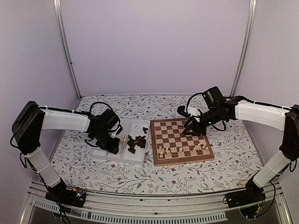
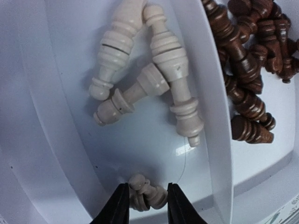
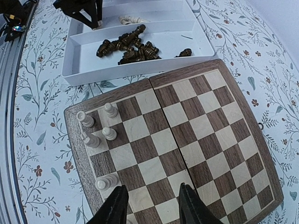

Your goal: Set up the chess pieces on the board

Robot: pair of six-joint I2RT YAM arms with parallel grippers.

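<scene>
In the left wrist view, a light chess piece [image 2: 148, 192] lies in a compartment of the tray between the fingertips of my left gripper. The fingers stand part open; whether they touch the piece is unclear. Several more light pieces [image 2: 170, 70] lie loose farther along that compartment. My right gripper is open and empty, above the chessboard [image 1: 170, 133]. Several light pieces [image 3: 85, 119] stand upright along one edge of the board, grouped at one corner in the right wrist view, with another white piece [image 3: 103, 182] farther along.
A white divided tray [image 1: 134, 157] stands left of the board. Dark pieces [image 3: 135, 51] lie heaped in its neighbouring compartment, behind a thin divider [image 2: 212, 93]. The board's far half is bare. Patterned cloth [image 1: 173, 177] lies clear in front.
</scene>
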